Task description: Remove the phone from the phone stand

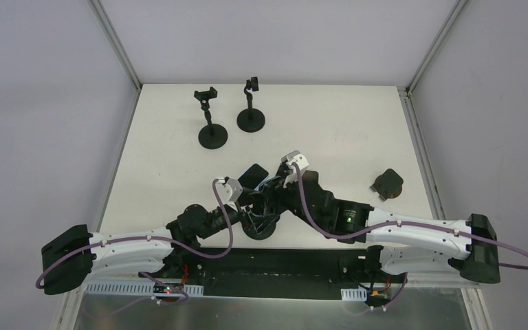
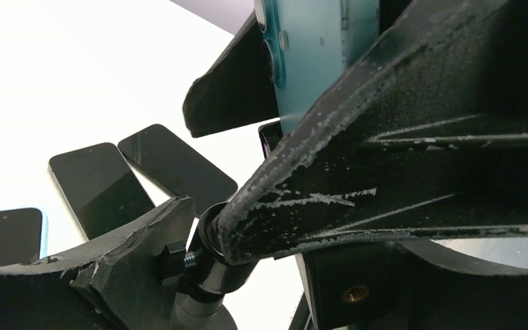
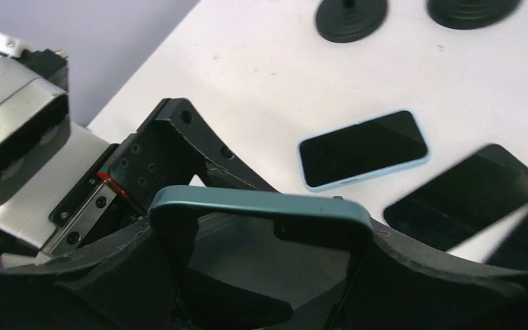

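A teal phone (image 2: pixel 320 62) stands upright at the front-centre phone stand (image 1: pixel 260 231), largely hidden by both grippers in the top view. My left gripper (image 1: pixel 247 206) is shut on the stand, whose black joint (image 2: pixel 213 275) shows between its fingers. My right gripper (image 1: pixel 271 189) is shut on the phone, whose top edge (image 3: pixel 261 199) spans between its fingers in the right wrist view; its black fingers also loom close over the left wrist view.
Several phones lie flat behind, including a blue-edged one (image 3: pixel 363 150) and a dark one (image 3: pixel 464 196). Two empty stands (image 1: pixel 212 137) (image 1: pixel 250 121) stand at the back left; a small dark object (image 1: pixel 388 183) sits at the right. The back right table is clear.
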